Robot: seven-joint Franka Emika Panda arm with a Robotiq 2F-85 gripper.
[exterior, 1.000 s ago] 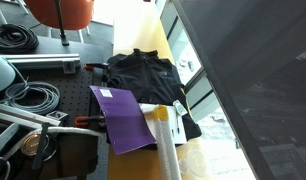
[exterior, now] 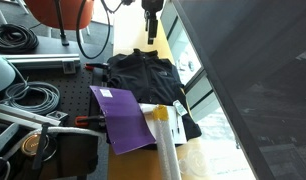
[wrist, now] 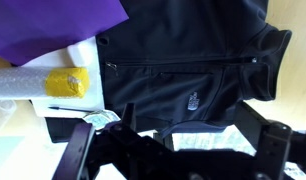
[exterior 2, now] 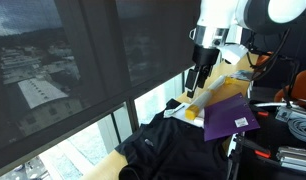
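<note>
A black jacket [exterior: 143,72] with a zip and a small white logo lies spread on the table; it fills the middle of the wrist view as dark cloth [wrist: 178,95]. Above it hangs my gripper, its two fingers wide apart with the jacket, the purple sheet and the roll seen beyond them. In exterior view 2 the gripper [exterior 2: 204,80] is clear of the cloth, pointing down. A purple sheet or folder [exterior: 123,120] lies beside the jacket. Near it is a whitish roll [wrist: 28,83] with a yellow end [wrist: 68,81].
A white flat item [wrist: 90,92] and a pen lie by the roll. Coiled cables [exterior: 33,97] and a perforated black board stand to one side in exterior view 1. A large dark screen [exterior 2: 83,70] and window edge bound the other side.
The gripper has come down into exterior view 1 from the top edge, over the jacket's far end. The jacket, purple sheet and roll have not moved.
</note>
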